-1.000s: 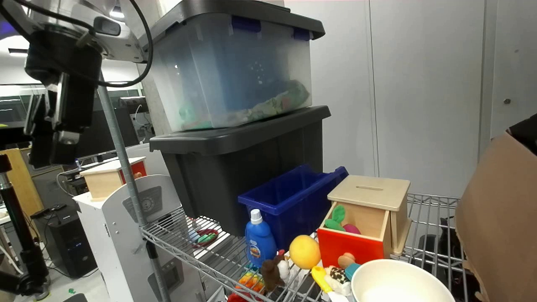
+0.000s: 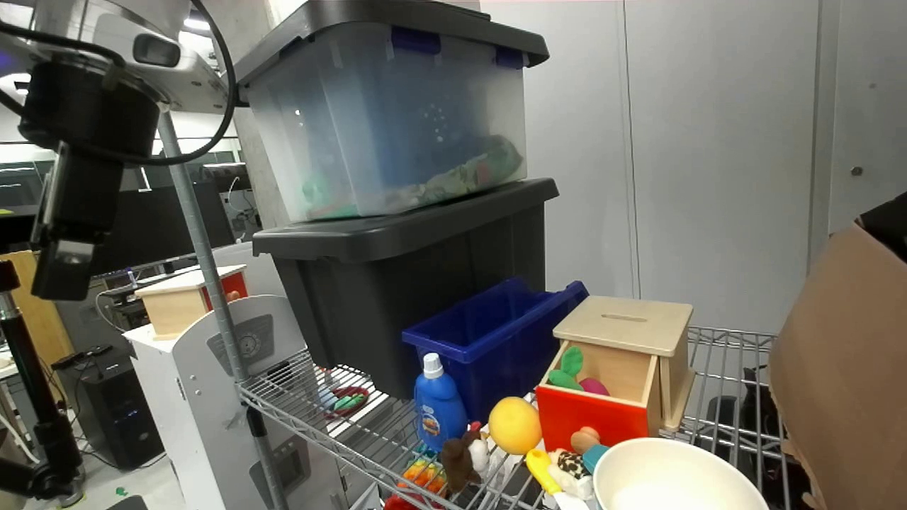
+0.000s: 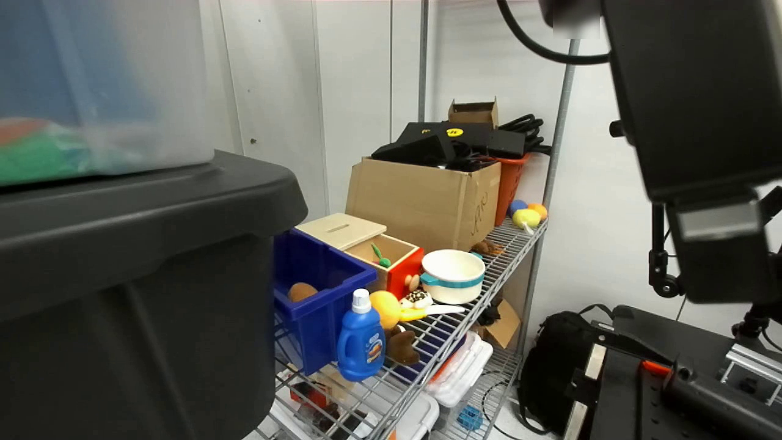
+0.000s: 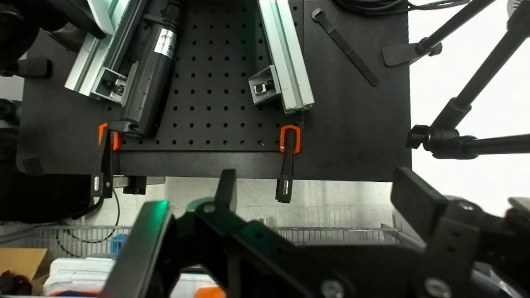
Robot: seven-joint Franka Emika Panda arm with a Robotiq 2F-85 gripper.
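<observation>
My gripper spreads wide in the wrist view, its fingers well apart and nothing between them. In exterior view 1 it hangs high at the left, clear of the shelf. On the wire shelf is a wooden box with a red-fronted drawer pulled out; a green toy and a magenta one lie inside. Before it are an orange ball, a cream bowl and a yellow-handled toy knife. A blue bottle stands left of the ball.
A blue bin stands behind the bottle, beside a large black tote carrying a clear tote. A cardboard box sits beyond the bowl. Below my gripper, the black table carries metal rails and orange-tipped clamps.
My arm and gripper have shifted left in exterior view 1, turning so the fingers now overlap there. The shelf items have stayed where they were.
</observation>
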